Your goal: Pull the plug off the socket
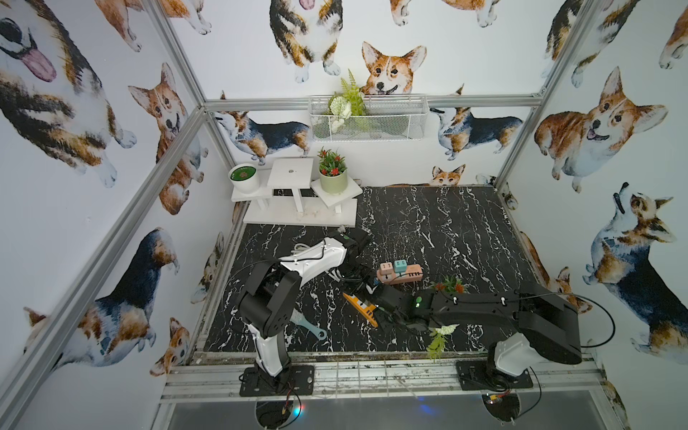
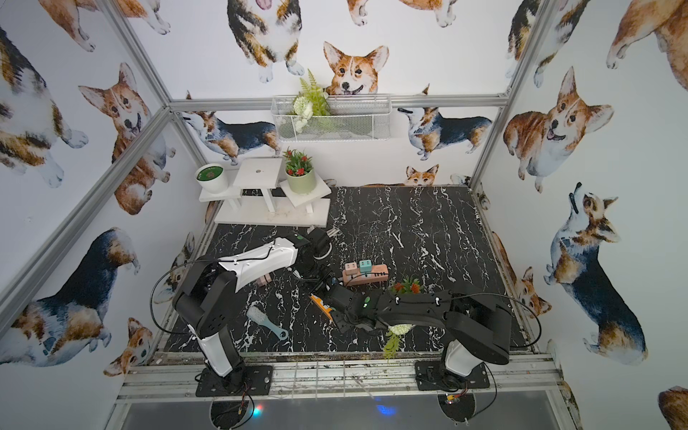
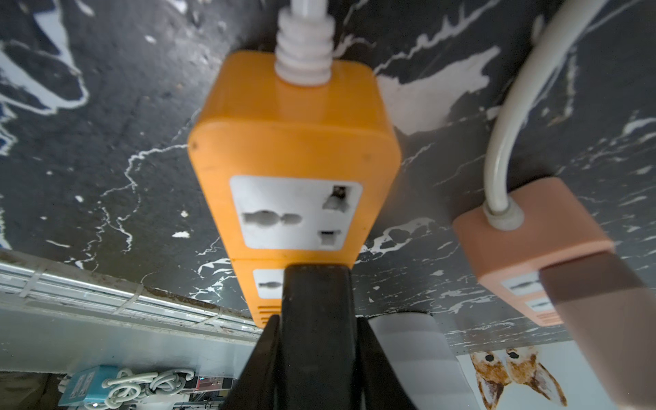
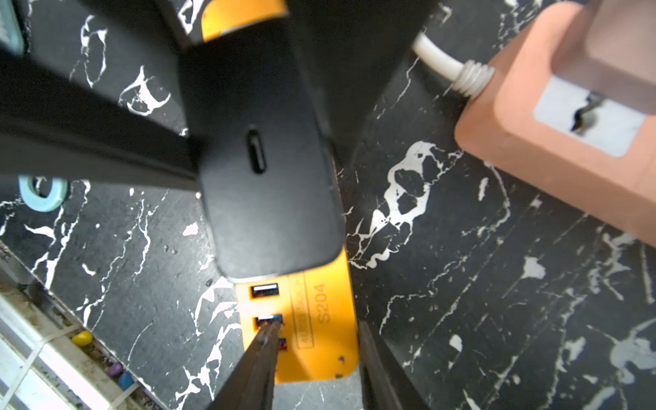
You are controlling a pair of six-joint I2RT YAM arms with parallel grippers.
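Note:
An orange power strip (image 1: 359, 309) lies near the table's front, below both grippers. Over its sockets rises a black plug block (image 4: 266, 218) with a slot in its face; its base against the strip is hidden. In the left wrist view my left gripper has a finger on each side of this block; whether they press on it cannot be seen. One universal socket (image 3: 295, 212) beside the block is bare. My right gripper is shut on the strip's front end, which carries USB ports; the contact itself is partly hidden.
A pink power strip (image 1: 408, 275) with a pink plug (image 1: 387, 269) and a teal plug (image 1: 400, 266) stands close to the grippers. A light-blue tool (image 1: 309, 324) lies to the left. The table's back right is clear.

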